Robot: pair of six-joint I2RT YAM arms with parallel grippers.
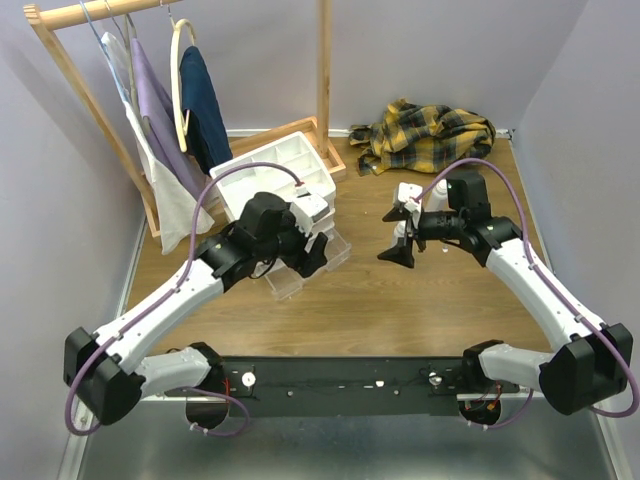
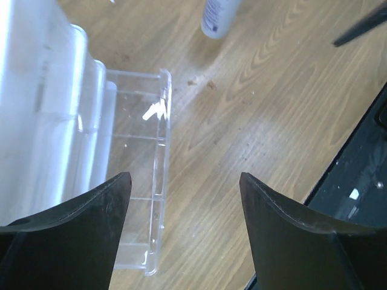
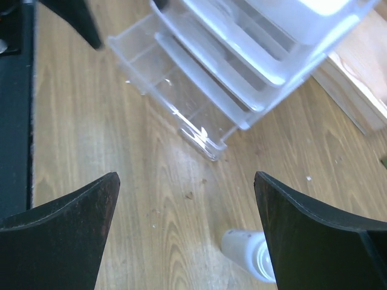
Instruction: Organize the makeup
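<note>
The white makeup organizer (image 1: 272, 168) has a compartmented top and stands at the table's left middle. Its clear lower drawer (image 2: 138, 151) is pulled out, and the part that shows is empty. Above the drawer front hovers my left gripper, fingers apart, with only the drawer's edge and table seen beneath. My right gripper is wide open over the table to the organizer's right, nothing between its fingers. Close to it stands a white bottle (image 3: 245, 252), partly behind one finger in the right wrist view. Another white bottle (image 1: 438, 195) is near the right arm.
A yellow-and-black plaid cloth (image 1: 425, 138) lies at the back. Behind and left of the organizer rises a wooden clothes rack (image 1: 324, 75) with hanging garments. The table (image 1: 370, 315) is bare at front centre.
</note>
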